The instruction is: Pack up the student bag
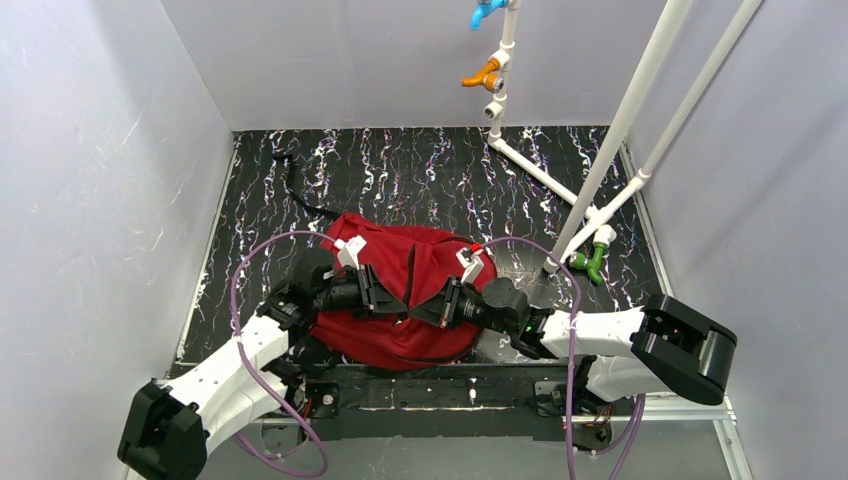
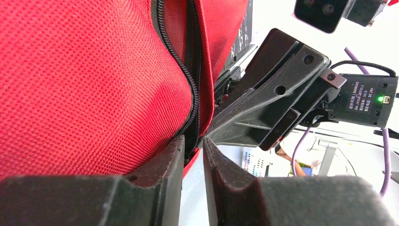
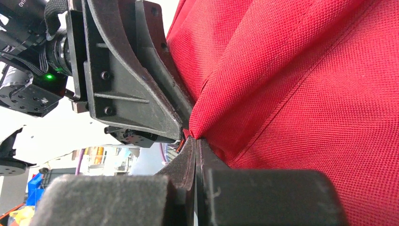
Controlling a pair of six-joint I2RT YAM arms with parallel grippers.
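Note:
The red bag (image 1: pixel 383 241) lies on the black marbled table, its dark zip line running between my two grippers. In the left wrist view, the black zipper (image 2: pixel 187 77) curves down through the red cloth. My left gripper is part open, with the zipper end and a red edge at the gap between its fingertips. Facing it from the other side, my right gripper is shut at the lower end of a red fold. Its fingertips touch the cloth; whether any is pinched between them is hidden. The bag's inside is mostly out of sight.
A black strap (image 1: pixel 291 186) trails from the bag's back left. White pipes (image 1: pixel 628 110) with a green valve (image 1: pixel 590 263) stand on the right. The table (image 1: pixel 400 172) behind the bag is clear, and grey walls close in the sides.

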